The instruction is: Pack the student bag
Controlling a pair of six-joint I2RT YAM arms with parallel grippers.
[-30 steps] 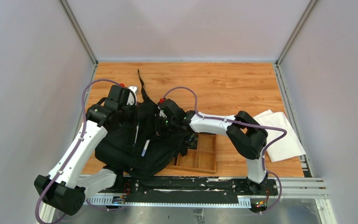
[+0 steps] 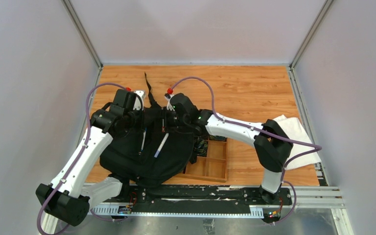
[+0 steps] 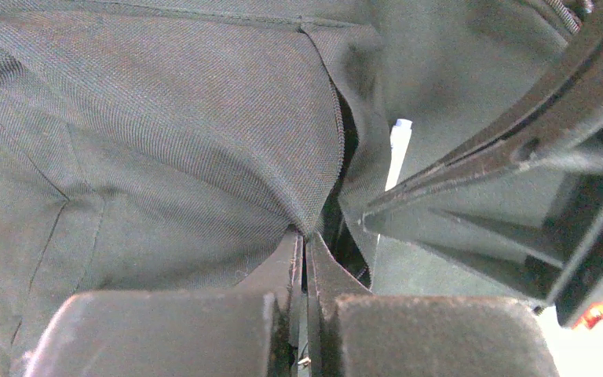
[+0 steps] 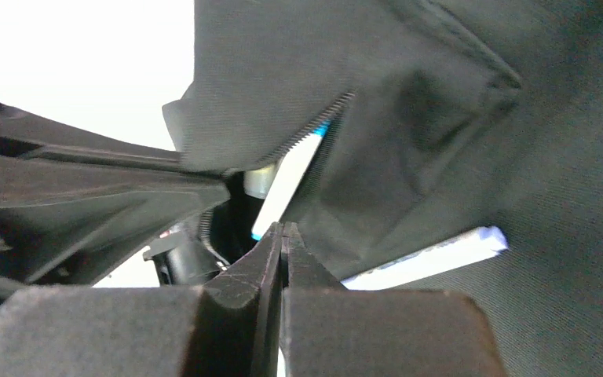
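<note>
The black bag (image 2: 122, 159) lies spread on the left side of the table, a zipped pocket partly open. My left gripper is shut on the bag's fabric at the pocket's edge. A white marker (image 2: 161, 145) lies on the bag beside the pocket, its bluish end (image 4: 490, 239) clear of the fabric. My right gripper is shut with nothing between its fingers; the marker lies outside them, partly hidden behind them in the right wrist view. Inside the pocket opening sits a white pen with blue ends (image 4: 292, 179), next to a yellowish thing (image 4: 259, 181).
A wooden compartment tray (image 2: 217, 166) stands right of the bag, with dark patterned things (image 2: 202, 147) in one part. A white cloth (image 2: 298, 142) lies at the far right. The back and centre-right table is clear. Both grippers are close together over the bag.
My right gripper closed at the white marker on the bag but missed it, and its fingers shut on nothing. The marker now lies at more of a slant. The right gripper moved up and toward the back. The left arm stayed still.
</note>
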